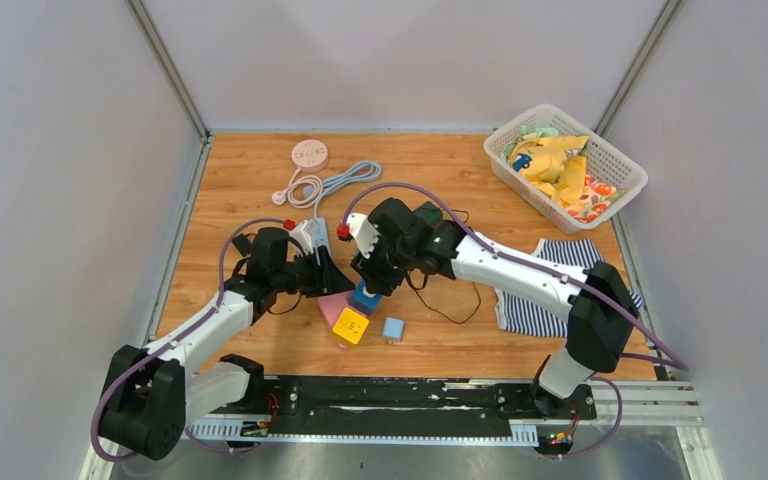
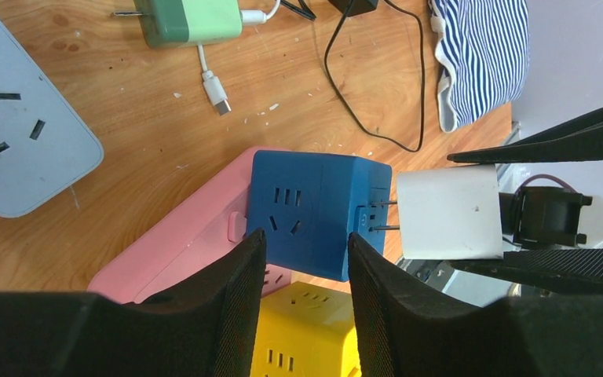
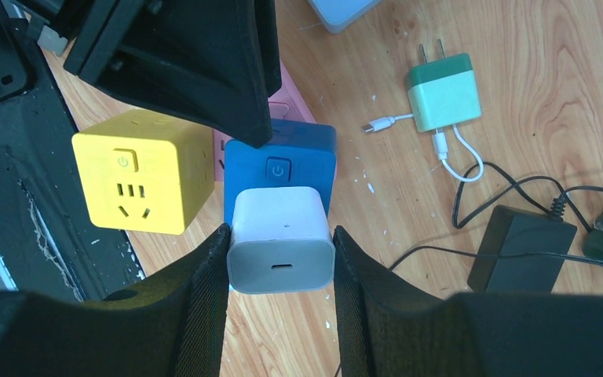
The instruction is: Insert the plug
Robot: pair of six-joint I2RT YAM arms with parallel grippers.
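Observation:
My right gripper is shut on a white plug (image 2: pixel 447 212), whose prongs point at the side face of the blue socket cube (image 2: pixel 298 204), at or very near the holes; how deep they sit I cannot tell. The cube stands on or against a pink power strip (image 2: pixel 173 228), beside a yellow socket cube (image 3: pixel 143 173). My left gripper hangs open over the blue cube's near face, fingertips apart with nothing seen held between them.
A green charger (image 3: pixel 444 94), black adapter (image 3: pixel 522 247) and cables lie nearby. A grey power strip (image 2: pixel 27 133), striped cloth (image 2: pixel 479 59) and basket of cloths surround the work area. A small light-blue block (image 1: pixel 393 330) lies at the front.

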